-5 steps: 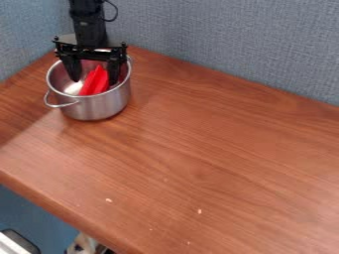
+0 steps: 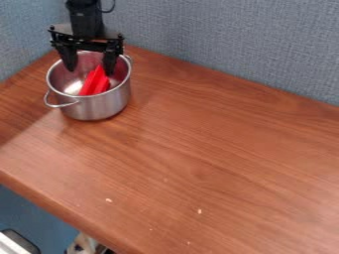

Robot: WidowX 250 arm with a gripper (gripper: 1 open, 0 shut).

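Observation:
A steel pot [image 2: 90, 107] with side handles stands at the back left of the wooden table. Inside it lies a red object [image 2: 95, 83], partly hidden by the rim. My black gripper [image 2: 90, 62] hangs over the pot, open, its fingers on either side of the upper part of the pot's opening, above the red object. Whether the fingertips touch the red object I cannot tell.
The wooden table [image 2: 212, 169] is bare to the right and front of the pot. A grey padded wall [image 2: 239, 40] runs along the back. Dark floor with some equipment shows past the front-left edge.
My gripper has shifted very slightly over the pot; the pot and red object look about the same.

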